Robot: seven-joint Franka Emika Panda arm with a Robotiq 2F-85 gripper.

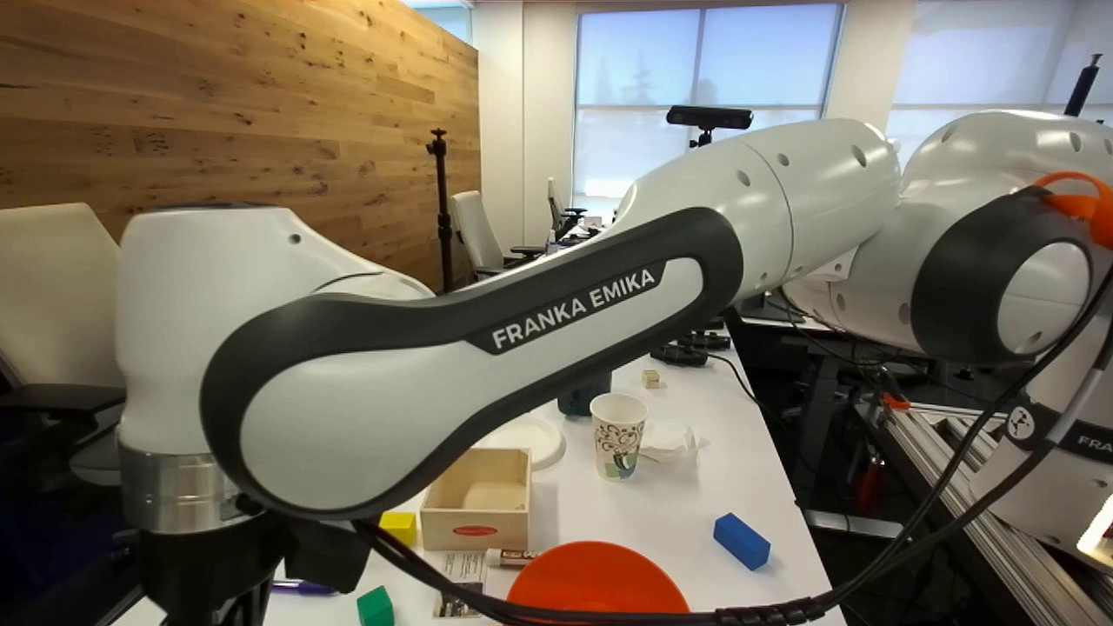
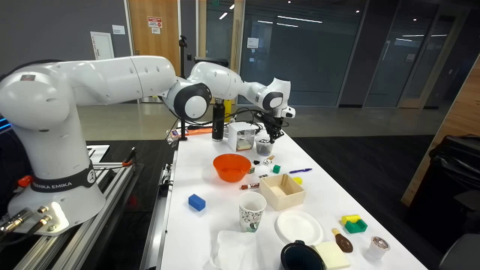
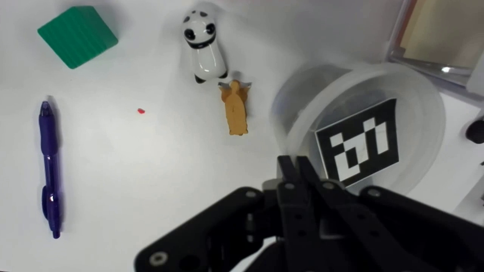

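A translucent round plastic tub (image 3: 428,131) sits at the right in the wrist view, with a black-and-white marker card (image 3: 390,136) in its opening. My gripper is at the tub's near-left rim, its fingers close together and shut on that thin edge. Exterior view 2 has the tub (image 2: 264,147) at the far end of the table, with the gripper (image 2: 275,136) at its right side. Whether its base is clear of the tabletop cannot be told. In exterior view 1 the fingertips and the tub are out of sight.
Left of the tub lie a panda figure (image 3: 207,59), a small brown figure (image 3: 236,111), a green block (image 3: 78,36) and a purple pen (image 3: 50,167). A clear-fronted white box (image 2: 238,136) stands close beside it. An orange bowl (image 2: 231,167) and wooden box (image 2: 282,192) are farther along.
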